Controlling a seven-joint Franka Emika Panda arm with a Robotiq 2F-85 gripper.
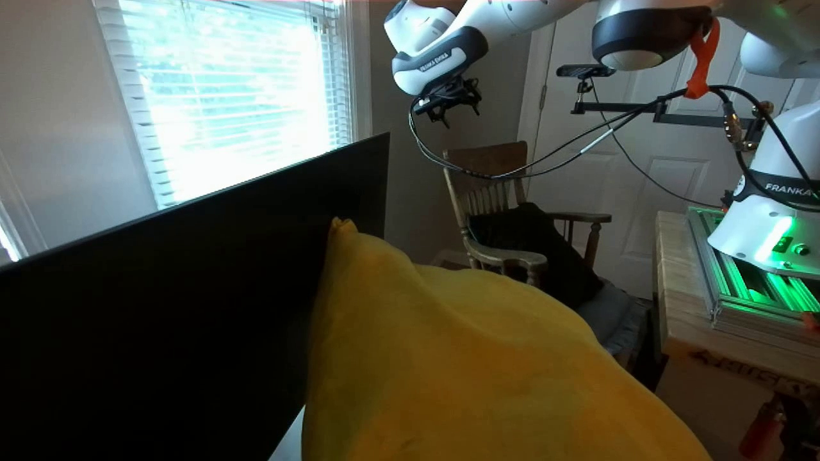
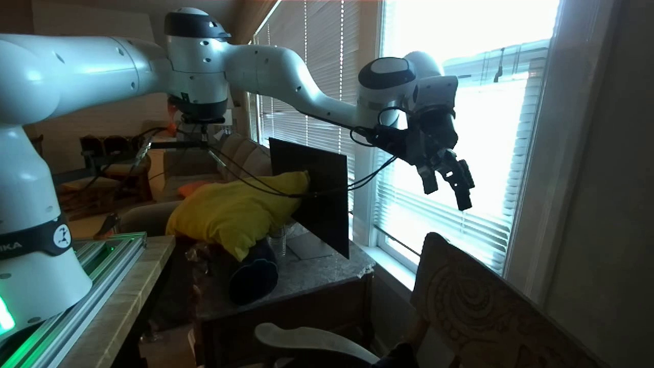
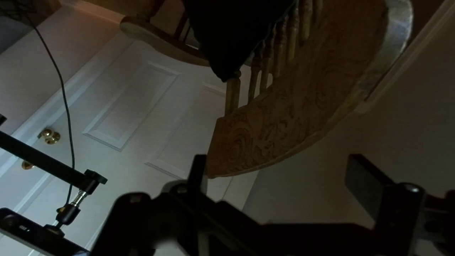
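Note:
In the wrist view my gripper is open, its two dark fingers wide apart with nothing held between them. A carved wooden chair back (image 3: 273,132) lies beyond the left finger; whether they touch cannot be told. Exterior view 1 has the gripper (image 1: 462,119) raised above and left of the rocking chair (image 1: 488,159). A black cushion (image 1: 530,242) rests on that chair. From the other side, the gripper (image 2: 447,195) hangs in front of the bright window, fingers pointing down, higher than the chair back (image 2: 472,294).
A large yellow pillow (image 1: 461,361) and a black screen (image 1: 177,307) fill the front of exterior view 1. The pillow (image 2: 236,205) leans near the screen (image 2: 325,196) on a cluttered table. Black cables (image 1: 530,170) loop below the arm. A white door (image 1: 653,169) stands behind.

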